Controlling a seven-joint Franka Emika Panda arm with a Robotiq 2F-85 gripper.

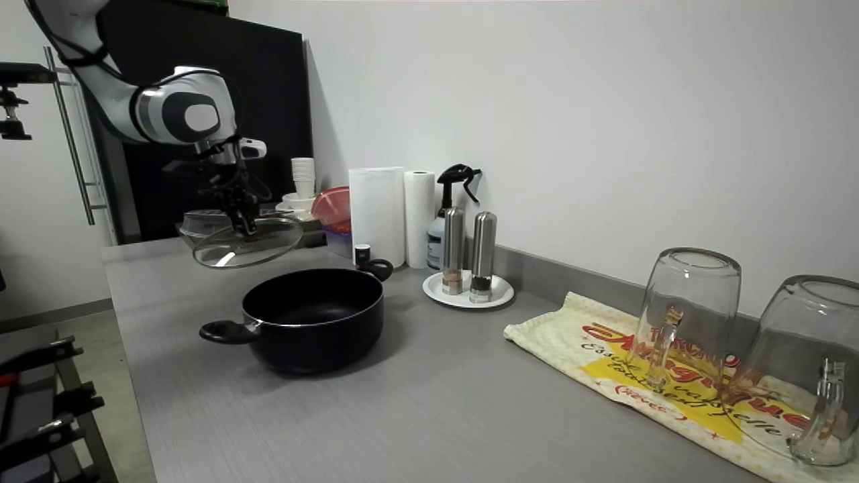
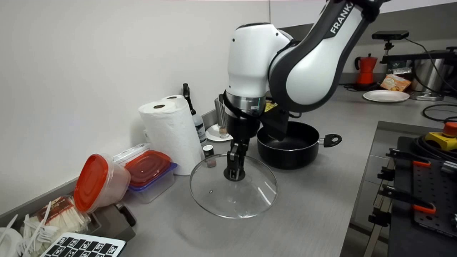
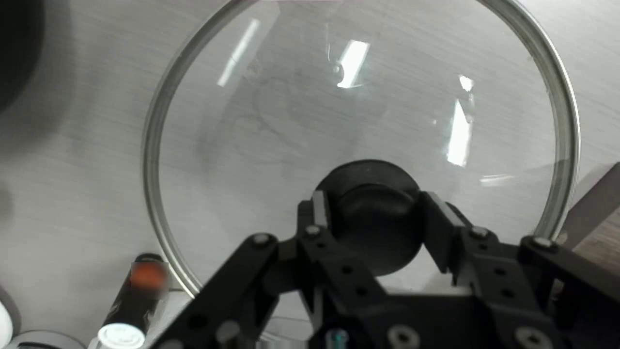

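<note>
My gripper is shut on the round black knob (image 3: 369, 174) of a clear glass lid (image 3: 255, 134) with a metal rim. In exterior view 1 the lid (image 1: 278, 244) hangs above the counter, left of and behind the black pot (image 1: 318, 354), slightly tilted. The pot is open, its inside dark and empty as far as shows, with a handle on each side. Exterior view 2 has the lid (image 2: 214, 201) in front of the pot (image 2: 287, 156), the gripper (image 2: 234, 171) at its knob.
Behind the pot stand a spice jar (image 1: 362, 255), paper towel rolls (image 1: 378, 213) and two grinders on a white plate (image 1: 504, 294). Plastic tubs (image 2: 147, 188) line the wall. Upturned glass mugs (image 1: 684, 322) rest on a cloth at right. The counter in front of the pot is clear.
</note>
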